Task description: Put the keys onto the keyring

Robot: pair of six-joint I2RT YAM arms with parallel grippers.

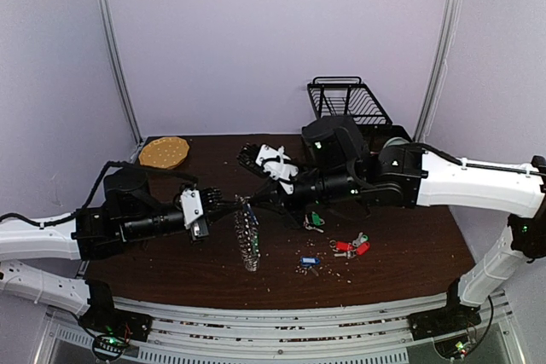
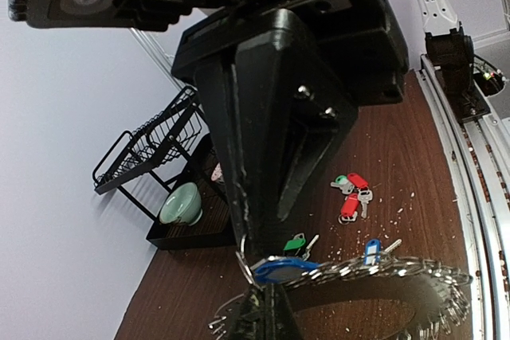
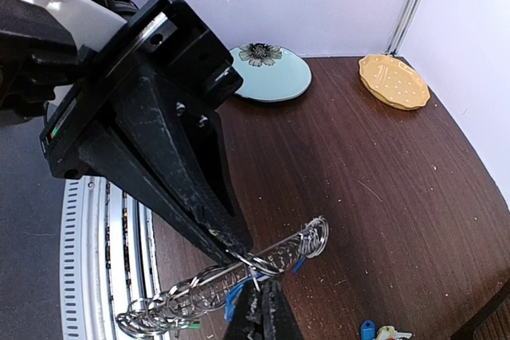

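The large coiled metal keyring (image 1: 247, 240) hangs above the table between my two grippers. My left gripper is shut at its top, with thin wire at the fingertips. Close against it, my right gripper is also shut; a thin metal piece rises at its tips, but whether this is the keyring or a key's small loop cannot be made out. A blue tag (image 2: 283, 269) hangs by the fingertips. On the table lie a green-tagged key (image 1: 314, 220), red-tagged keys (image 1: 350, 247) and a blue-tagged key (image 1: 309, 262).
A black dish rack (image 1: 350, 104) stands at the back right, with a green bowl (image 2: 182, 204) in it. A yellow plate (image 1: 164, 153) lies at the back left, and a light blue plate (image 3: 271, 73) shows in the right wrist view.
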